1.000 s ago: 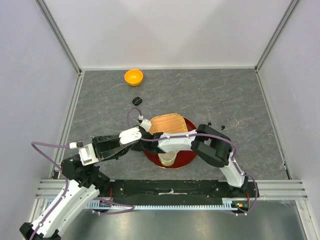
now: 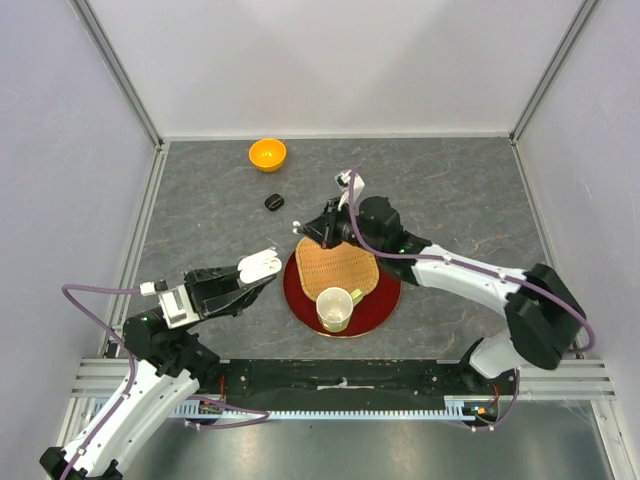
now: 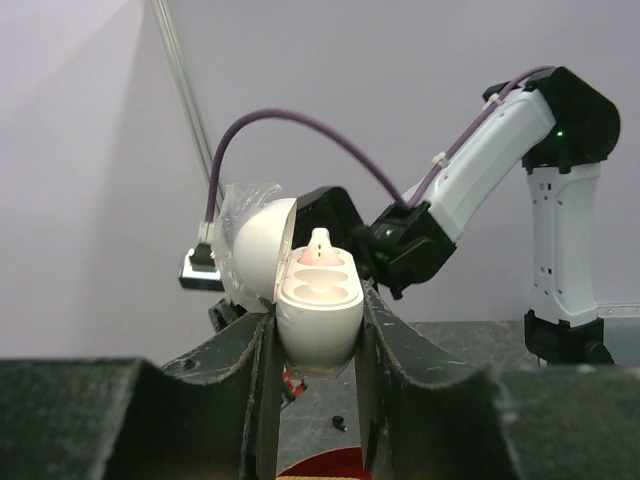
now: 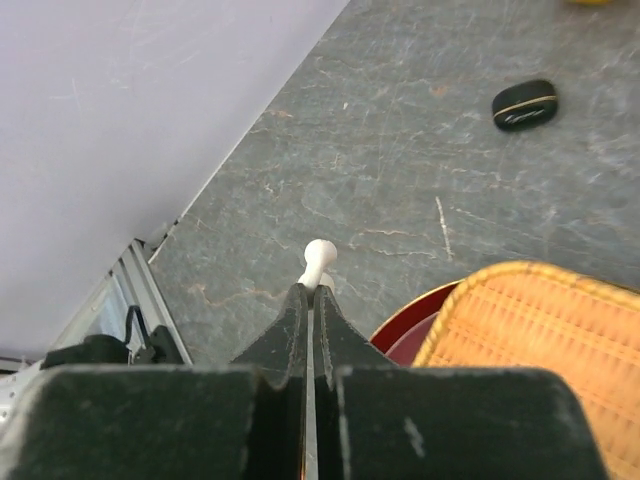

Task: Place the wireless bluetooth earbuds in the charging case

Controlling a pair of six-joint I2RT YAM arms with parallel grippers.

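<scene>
A white charging case (image 2: 260,265) hangs above the table with its lid raised, and my left gripper (image 2: 243,281) is shut on its body. The left wrist view shows the case (image 3: 320,320) with rounded slots facing up and a pointed white piece with a pinkish patch at its back; clear film clings to the lid (image 3: 265,245). A white earbud (image 4: 318,256) sticks out from the tips of my right gripper, which is shut on its stem. From above, this earbud (image 2: 297,228) is behind and right of the case, apart from it.
Below the right arm lies a dark red plate (image 2: 385,300) with a woven tan basket (image 2: 335,268) and a pale mug (image 2: 334,310). A black oval object (image 2: 274,202) and an orange bowl (image 2: 267,154) stand at the back left. The table's back right is clear.
My right gripper, shut on the earbud, has risen and moved back and right, away from low near the case. My left arm and the case have stayed put.
</scene>
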